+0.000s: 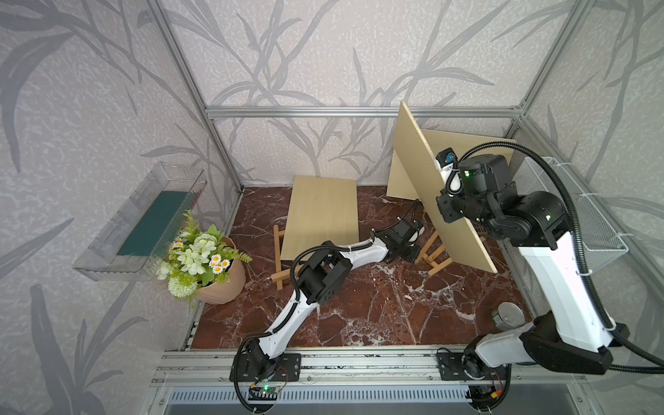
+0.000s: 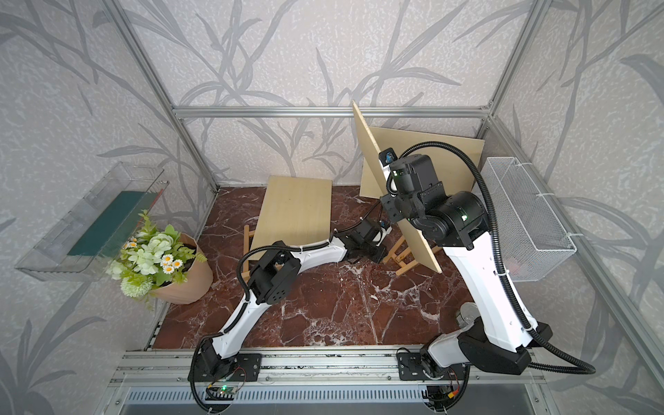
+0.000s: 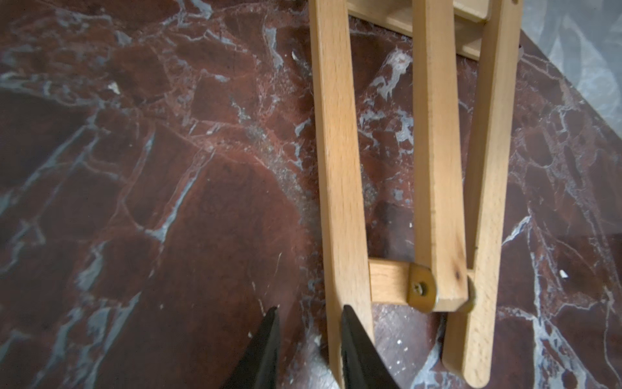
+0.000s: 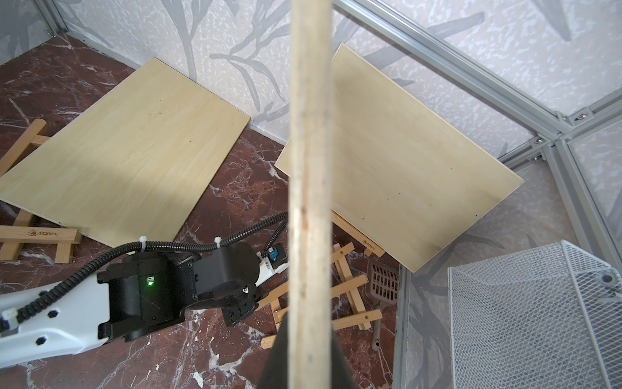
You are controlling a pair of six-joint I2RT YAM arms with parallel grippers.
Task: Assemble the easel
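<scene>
My right gripper is shut on the edge of an upright plywood board (image 1: 422,166), held raised at the right in both top views. Beneath it lie slatted wooden easel frames (image 4: 350,285). My left gripper is low beside a frame's long wooden bar (image 3: 340,162); its fingertips show apart at the bottom of the left wrist view, but its hold on the bar is unclear. A second board (image 1: 321,207) lies over another frame (image 1: 276,249) at centre-left; a third board (image 4: 395,155) leans at the back right.
A flower pot (image 1: 218,294) and clear tray (image 1: 103,269) stand at left. A white mesh basket (image 4: 505,311) hangs at right, with a metal cup (image 1: 509,315) at front right. The front middle of the marble floor is mostly clear.
</scene>
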